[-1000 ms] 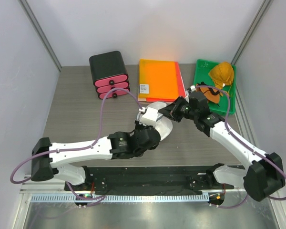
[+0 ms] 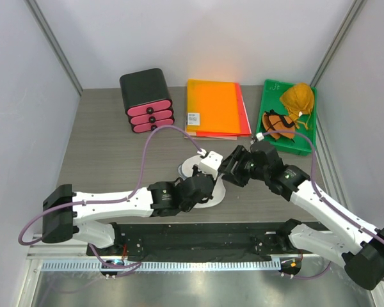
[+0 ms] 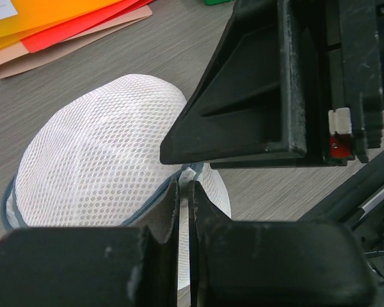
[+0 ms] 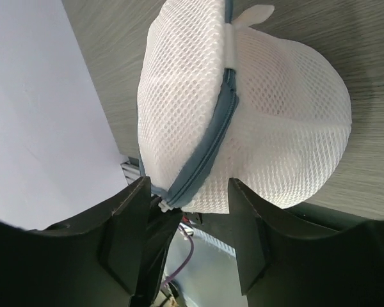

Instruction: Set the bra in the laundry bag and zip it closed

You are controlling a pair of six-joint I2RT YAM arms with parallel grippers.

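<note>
The white mesh laundry bag (image 3: 109, 141) hangs from my left gripper, whose tips are shut on the end of its grey zipper strip. In the right wrist view that strip (image 4: 208, 144) runs up the bag, a pale tab near its top; its teeth look joined along the visible length. My right gripper is part open, fingers apart, with the bag and zipper beyond them. Seen from above, both grippers meet over the bag (image 2: 211, 197) and hide much of it. The bra cannot be seen.
Behind the bag lie orange and red folders (image 2: 212, 109). A black box with pink drawers (image 2: 147, 99) stands at back left. At back right is a green tray (image 2: 271, 96) with a mustard pouch and brown item. Bare table shows on the left.
The right gripper, formerly at the bag's upper edge, has moved toward the front. The bag now hangs lower, spread below the grippers. The left gripper has shifted slightly right.
</note>
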